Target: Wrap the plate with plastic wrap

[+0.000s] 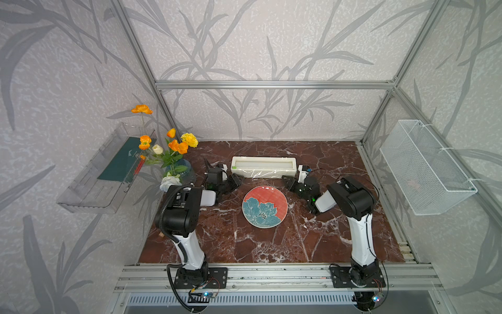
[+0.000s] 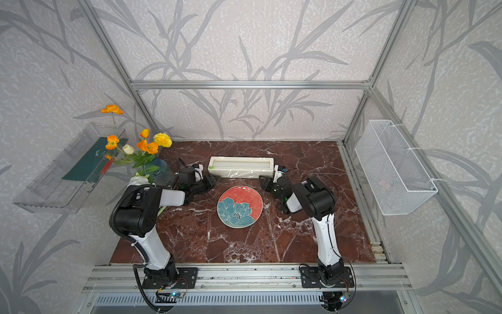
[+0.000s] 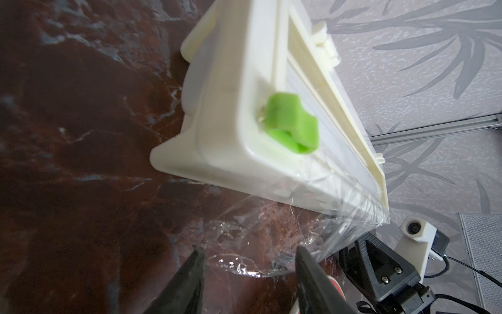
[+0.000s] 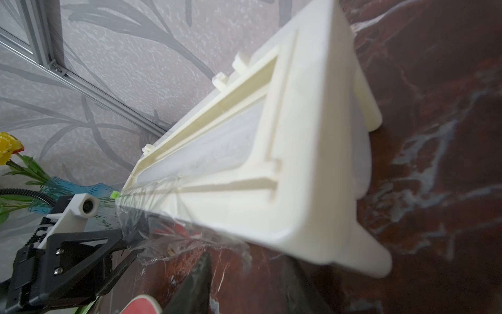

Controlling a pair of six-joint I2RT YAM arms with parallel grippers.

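Note:
Behind the round red plate with a blue flower (image 1: pixel 265 206) stands a white plastic wrap dispenser (image 1: pixel 264 167). Clear wrap (image 3: pixel 245 240) hangs loose from the dispenser's front edge; no wrap covers the plate. At the dispenser's left front corner is my left gripper (image 1: pixel 237 181), its fingers (image 3: pixel 183 282) parted; the film's lower edge shows between the tips, not gripped. My right gripper (image 1: pixel 288 182) is close to the right front corner, its fingers (image 4: pixel 192 282) also apart. Crumpled wrap (image 4: pixel 193 240) reaches its left finger in the right wrist view; contact there cannot be told.
A green slider (image 3: pixel 292 125) sits on the dispenser's left end. A vase of flowers (image 1: pixel 180 170) stands close behind the left arm. A white wire basket (image 1: pixel 426 167) hangs at the right. Bare table (image 1: pixel 272 248) lies in front of the plate.

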